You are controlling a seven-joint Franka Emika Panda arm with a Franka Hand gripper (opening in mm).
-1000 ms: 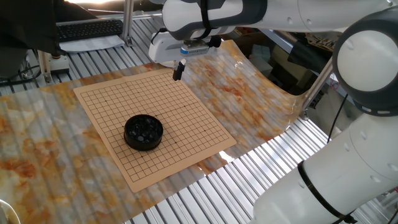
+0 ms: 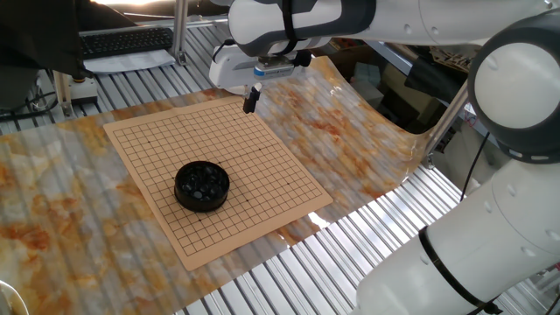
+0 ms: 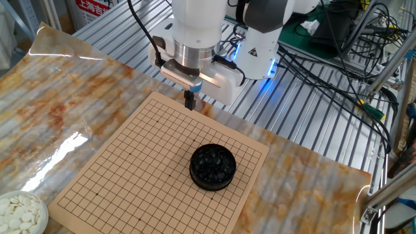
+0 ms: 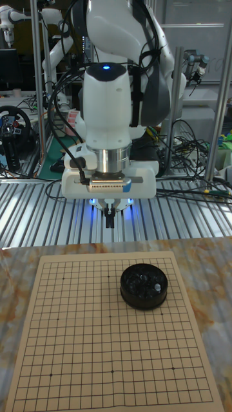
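A round black bowl [image 2: 202, 186] filled with dark, glossy stones [image 3: 213, 165] rests upright on a tan gridded board [image 2: 144, 140]. In exterior view 3 the bowl [image 4: 144, 286] sits on the board's upper right part. My gripper [image 4: 109, 225] hangs pointing down, apart from the bowl. Its black fingers appear pressed together, and nothing shows between them. From exterior view 2, the gripper [image 3: 189, 106] appears above the board's edge on the robot's side.
White stones fill a pale bowl [image 3: 23, 213] at the lower left of exterior view 2, beside the board. A marbled sheet [image 2: 52, 188] covers the table around the board. Most of the grid is bare. Ridged metal [image 4: 41, 213] lies under the arm.
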